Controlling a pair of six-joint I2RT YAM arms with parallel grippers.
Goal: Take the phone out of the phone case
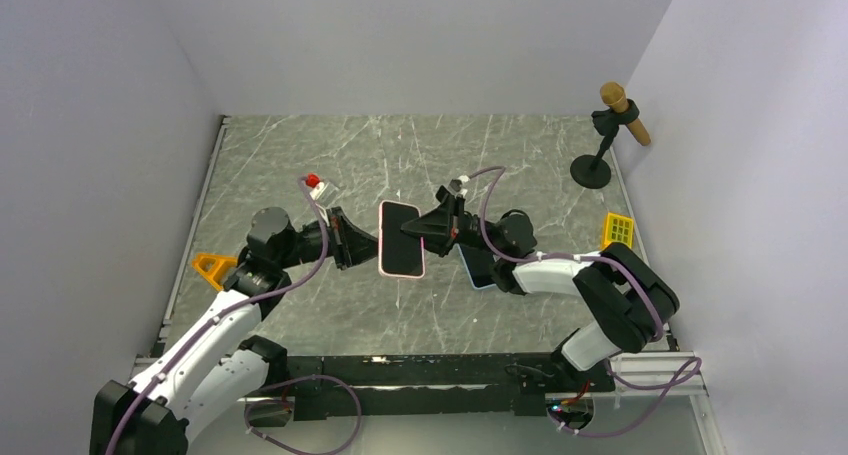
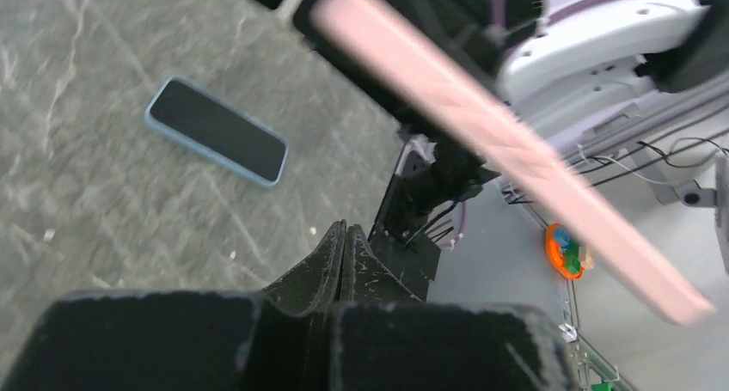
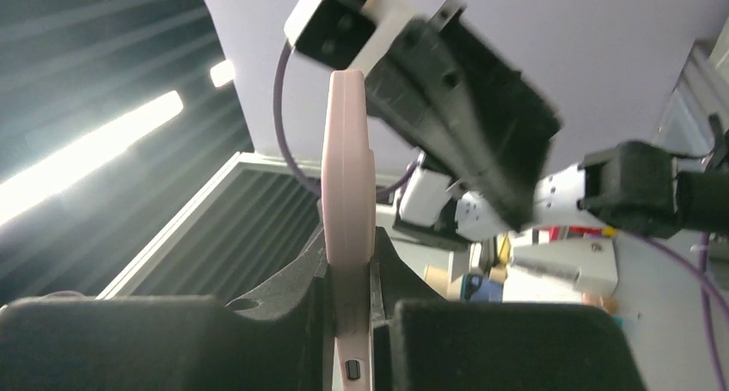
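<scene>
A black-screened phone in a pink case (image 1: 401, 255) is held up between the grippers, its edge large and blurred in the left wrist view (image 2: 507, 142). My right gripper (image 1: 416, 227) has its fingers on either side of that pink edge (image 3: 348, 176). My left gripper (image 1: 370, 247) is just left of the phone, fingertips together, with nothing visible between them in the left wrist view (image 2: 342, 236). A second phone with a blue rim (image 1: 476, 267) lies on the table under the right arm, screen up (image 2: 215, 129).
A microphone on a black stand (image 1: 591, 170) is at the back right, a yellow block (image 1: 617, 230) at the right edge, an orange piece (image 1: 213, 268) at the left edge. The back middle of the marble table (image 1: 390, 145) is clear.
</scene>
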